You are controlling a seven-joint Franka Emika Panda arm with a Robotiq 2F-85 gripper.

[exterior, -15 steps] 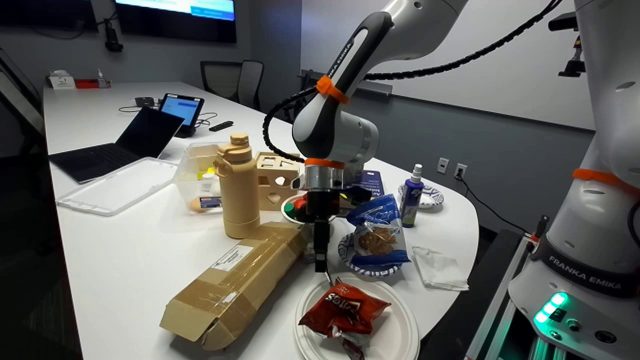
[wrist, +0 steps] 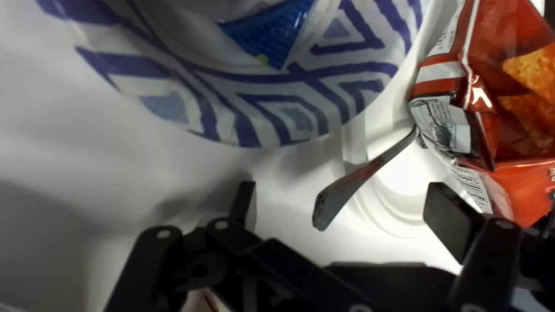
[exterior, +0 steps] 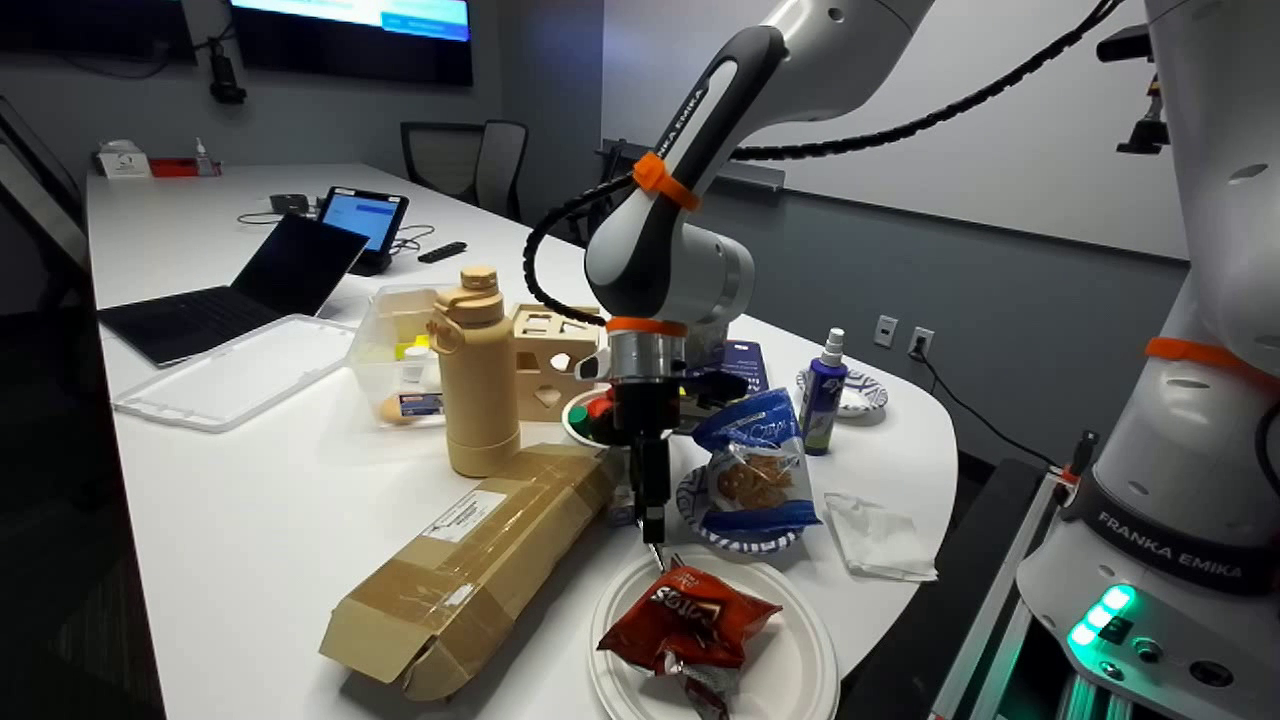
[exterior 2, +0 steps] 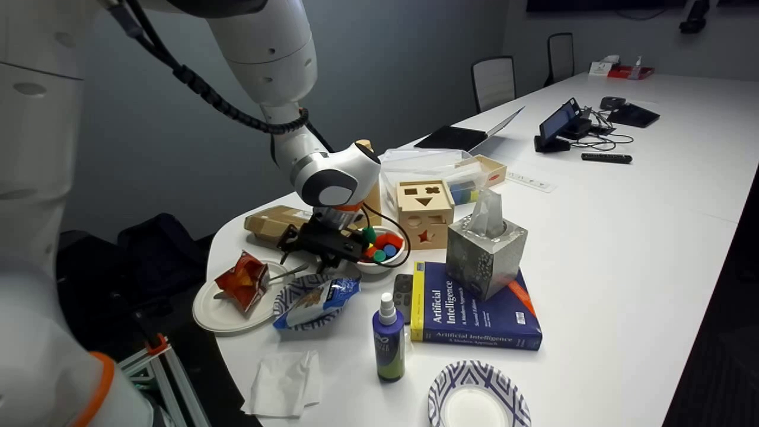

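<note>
My gripper is open, its two fingers wide apart. In the wrist view, the dark handle [wrist: 335, 200] of a metal utensil lies in the gap between them, clear of both fingers. The handle juts over the rim of a white plate [exterior: 810, 612]; its other end is hidden under a red chip bag [wrist: 484, 130]. That bag lies on the plate, crumpled. In the first exterior view, the gripper's dark finger [exterior: 650, 492] points down just behind the plate's far rim.
A patterned bowl [wrist: 291, 112] with a blue snack bag [exterior: 756, 420] stands close by the gripper. On the other side lie a long cardboard box [exterior: 504, 552] and a tan bottle [exterior: 480, 384]. A spray bottle [exterior 2: 388, 341] and a napkin [exterior 2: 286, 381] are nearer the robot base.
In the first exterior view my gripper has shifted very slightly to the right. The plate, the red bag and the other objects look unmoved.
</note>
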